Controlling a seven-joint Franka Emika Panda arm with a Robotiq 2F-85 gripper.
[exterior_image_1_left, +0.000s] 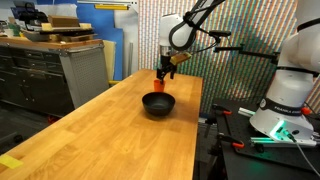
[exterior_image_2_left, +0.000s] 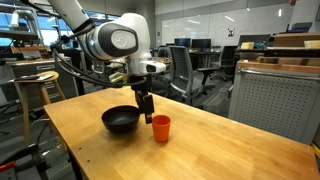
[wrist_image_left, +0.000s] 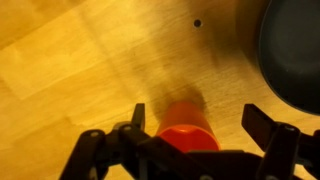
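On the wooden table stands an orange-red cup (exterior_image_2_left: 161, 127), upright, right next to a black bowl (exterior_image_2_left: 121, 119). My gripper (exterior_image_1_left: 168, 72) is open above the table at the cup, its lower part overlapping the cup in exterior view 1. In the wrist view the cup (wrist_image_left: 187, 128) shows between and slightly below the two open fingers, its lower part hidden by the gripper body. The bowl (wrist_image_left: 295, 55) fills the upper right corner there. Nothing is seen held. Whether the fingertips reach down past the rim cannot be told.
The wooden table (exterior_image_1_left: 90, 125) is bare across its long near and left side. A dark cabinet (exterior_image_1_left: 35, 67) stands behind it at the left. A grey perforated cabinet (exterior_image_2_left: 270, 95) and office chair (exterior_image_2_left: 185, 68) lie beyond the table.
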